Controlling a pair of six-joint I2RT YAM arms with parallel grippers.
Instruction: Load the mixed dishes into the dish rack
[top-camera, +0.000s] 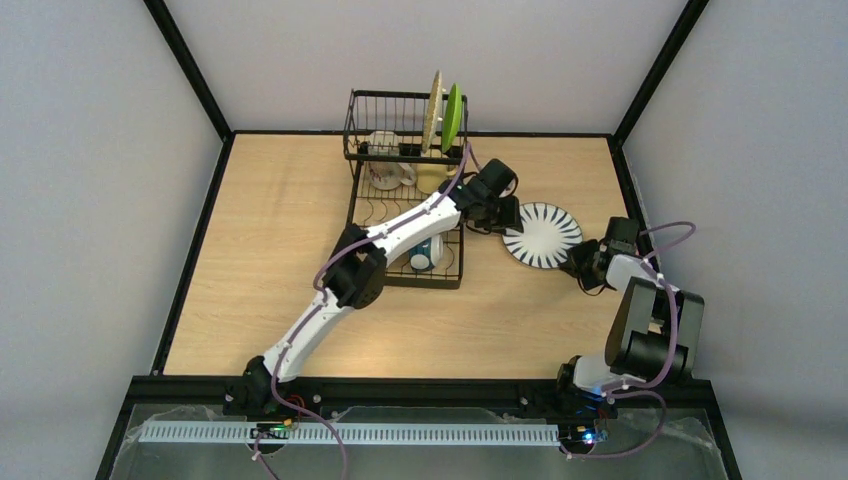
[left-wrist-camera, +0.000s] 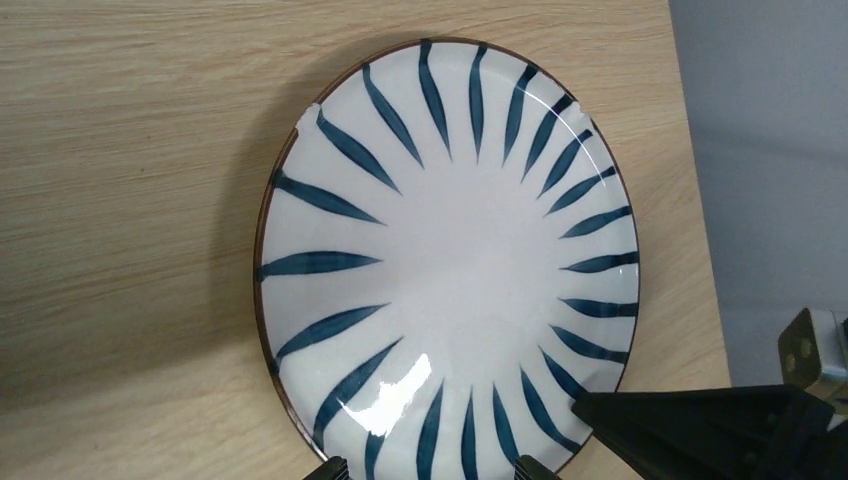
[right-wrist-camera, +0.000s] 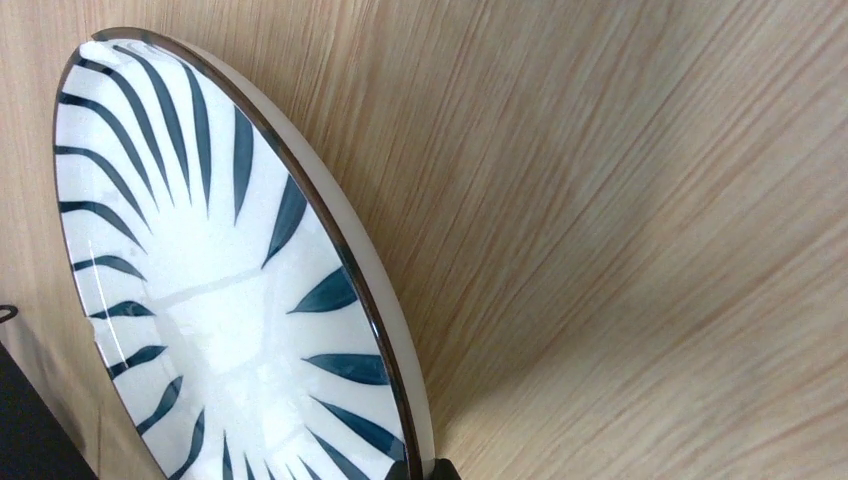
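Note:
The white plate with blue stripes (top-camera: 543, 237) lies between my two arms, right of the dish rack (top-camera: 432, 283). My right gripper is shut on the plate's rim, one fingertip on each side of it. At the opposite rim, my left gripper stands open, its fingertips spread across the plate's near edge; whether they touch it cannot be told. A shadow beside the plate (left-wrist-camera: 450, 250) in the left wrist view suggests it is raised off the wood.
On the rack's upper tier stand a cream plate (top-camera: 433, 112) and a green plate (top-camera: 452, 120). Below are a white mug (top-camera: 385, 176), a yellow mug (top-camera: 432, 180) and a blue-white cup (top-camera: 424, 254). Bare table (top-camera: 500, 330) lies in front of the plate.

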